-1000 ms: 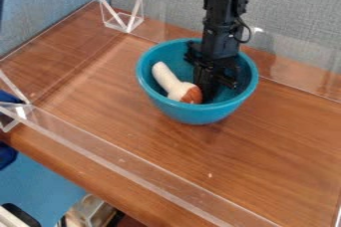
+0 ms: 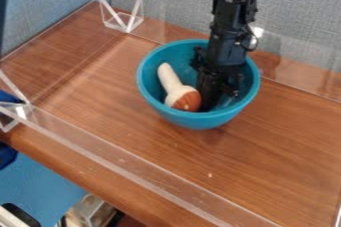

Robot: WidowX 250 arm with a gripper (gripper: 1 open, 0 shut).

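Note:
A turquoise bowl stands on the wooden table. Inside it, on the left, lies a pale elongated object with an orange-brown rounded end. My black gripper reaches down into the right half of the bowl, beside that object. The fingertips are dark and low in the bowl, so their state and anything between them are hidden.
Clear plastic walls with white corner brackets edge the table. Bare wood lies left, right and in front of the bowl. Blue and pale items sit beyond the table's left edge.
My arm has shifted slightly to the right, and the wrist looks a little different in angle. The pale object has moved slightly within the bowl.

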